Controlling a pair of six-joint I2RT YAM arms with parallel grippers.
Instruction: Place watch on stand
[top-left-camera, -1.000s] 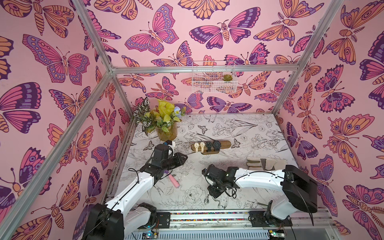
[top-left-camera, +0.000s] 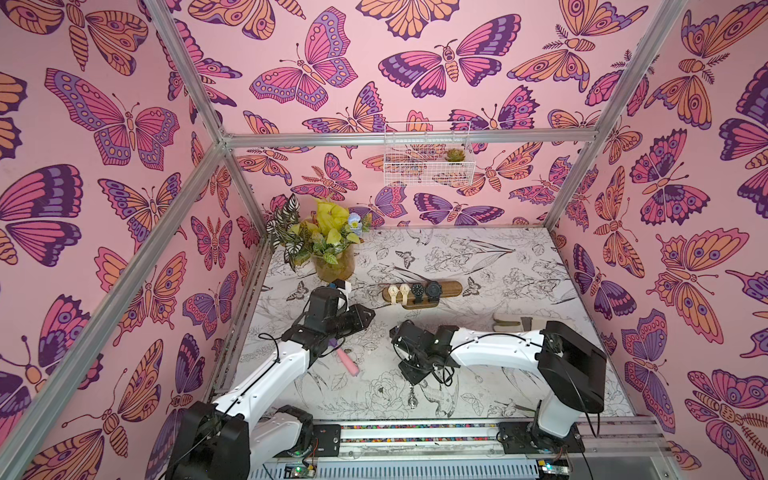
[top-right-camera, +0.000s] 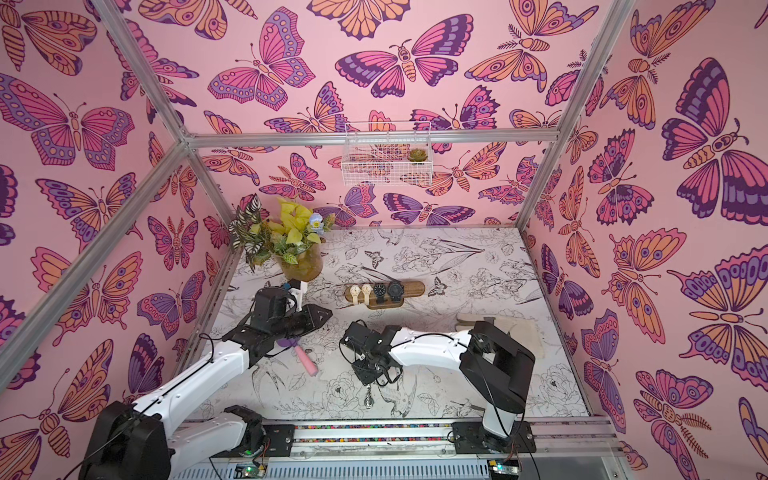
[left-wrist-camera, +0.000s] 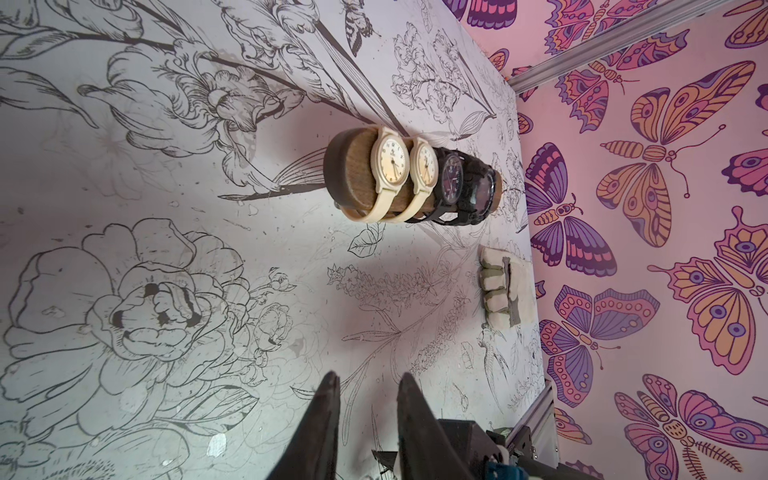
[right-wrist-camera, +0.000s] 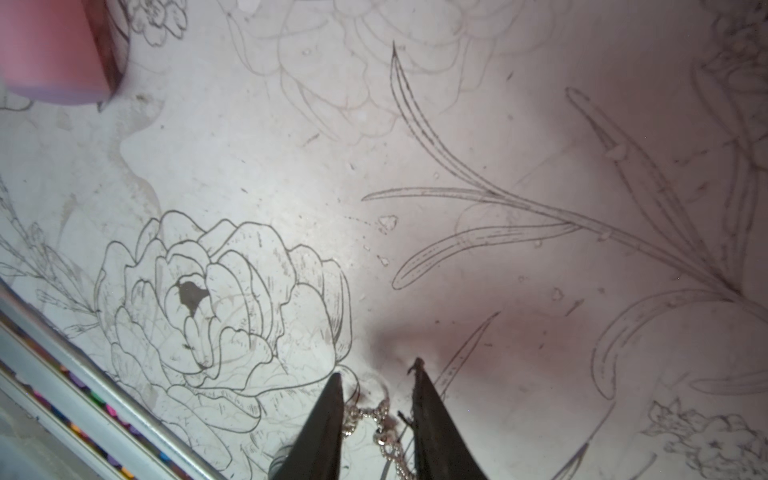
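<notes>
A wooden watch stand holds two cream and two dark watches at the back centre. A silver, sparkly watch or chain lies on the front of the table, under my right gripper; the right gripper stands open, and I cannot tell whether the piece is between or just beyond the fingers. My left gripper hangs over the table left of and in front of the stand, fingers part open with nothing seen between them.
A flower pot stands at the back left. A pink-handled tool lies below the left arm. Gloves lie at the right. The table's back right is clear.
My right arm has moved leftward and slightly up across the front of the table. The left arm looks unchanged.
</notes>
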